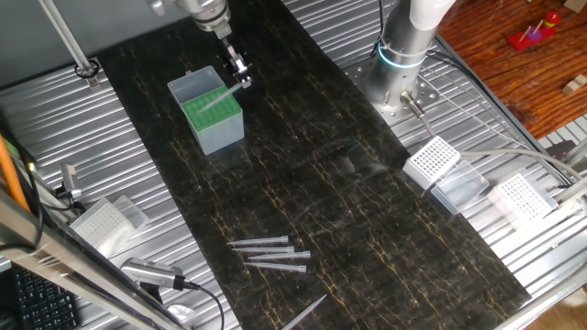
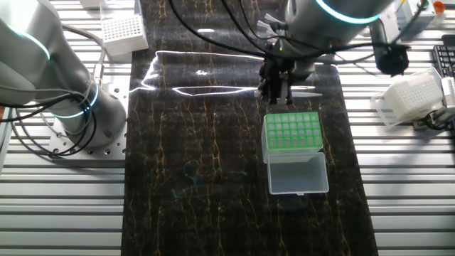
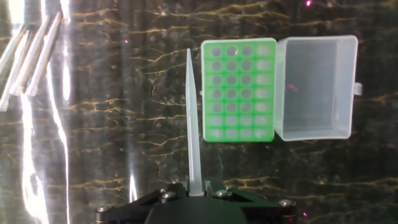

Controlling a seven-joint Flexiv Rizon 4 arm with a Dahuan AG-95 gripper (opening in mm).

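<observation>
My gripper point(image 1: 244, 79) is shut on the wide end of a long clear pipette tip point(image 3: 192, 118). In the wrist view this tip points away from the gripper, its narrow end free. The tip rack point(image 3: 239, 90), a clear box with a green perforated top, lies just right of the tip in that view. Exterior view 1 shows the tip slanting across the green top point(image 1: 215, 107); whether it touches cannot be told. The rack's clear lid point(image 3: 316, 87) stands open alongside. Loose tips point(image 1: 266, 249) lie several together on the dark table, with another tip point(image 1: 304, 313) apart.
White racks point(image 1: 431, 161) stand beyond the dark board's right edge. Another white rack point(image 1: 103, 225) sits on the slatted surface at left. Between the green rack and the loose tips, the dark board point(image 1: 275, 192) is clear.
</observation>
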